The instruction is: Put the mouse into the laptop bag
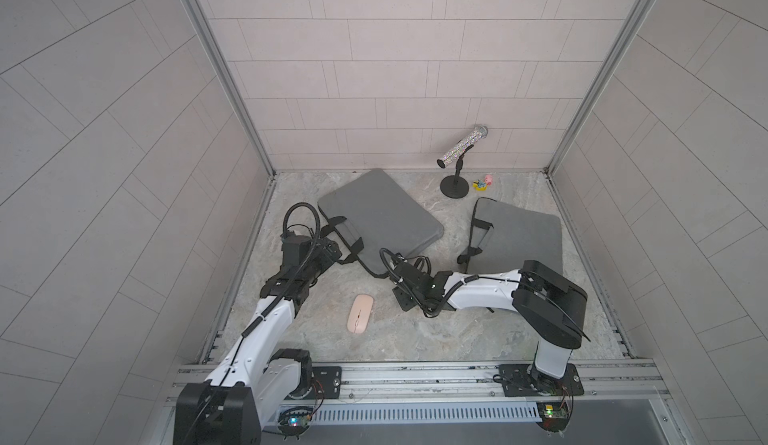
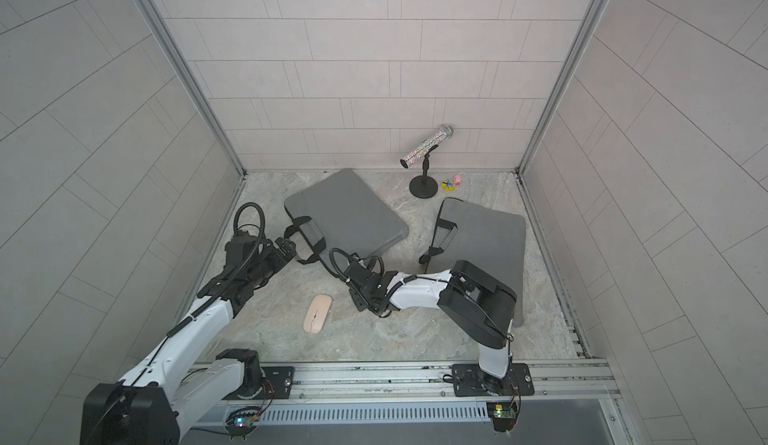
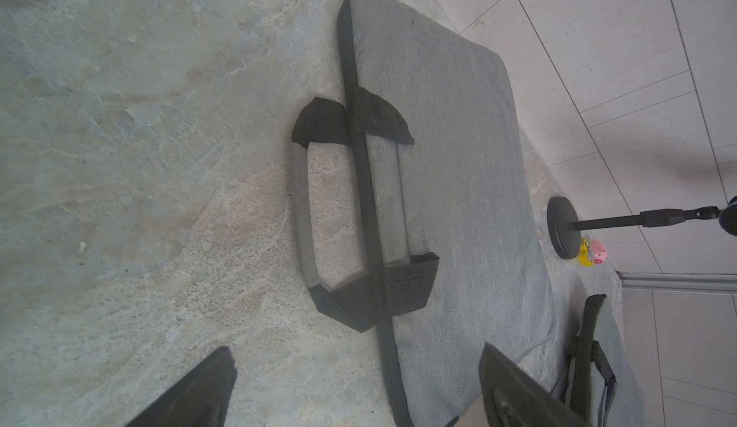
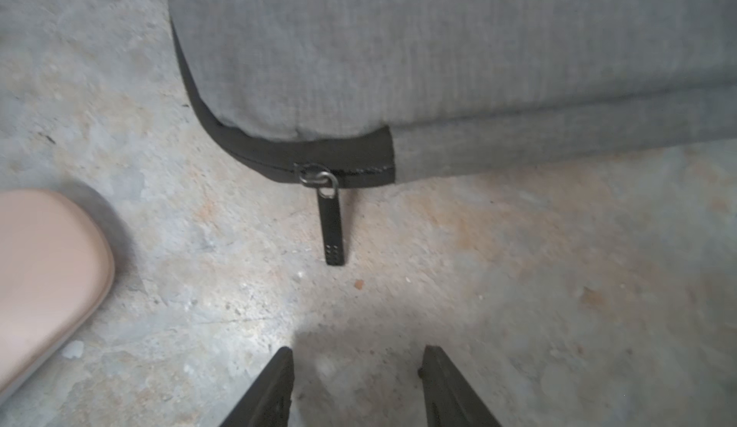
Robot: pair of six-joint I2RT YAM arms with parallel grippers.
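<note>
The pink mouse (image 1: 360,312) lies on the front of the table, between my arms. A grey laptop bag (image 1: 377,213) lies at the middle back, its handle beside my left gripper, which stands open above the table with nothing between its fingers. A second grey bag (image 1: 520,241) lies at the right, partly under my right arm. My right gripper is low over the bare table near a bag corner with a hanging zipper pull (image 4: 331,227), the mouse just to its left. Its fingers are apart, with nothing between them.
A microphone on a black stand (image 1: 454,187) and a small yellow-and-pink toy (image 1: 481,182) stand at the back right. The walls (image 1: 144,165) close in the sides and back. Bare table lies at the front around the mouse.
</note>
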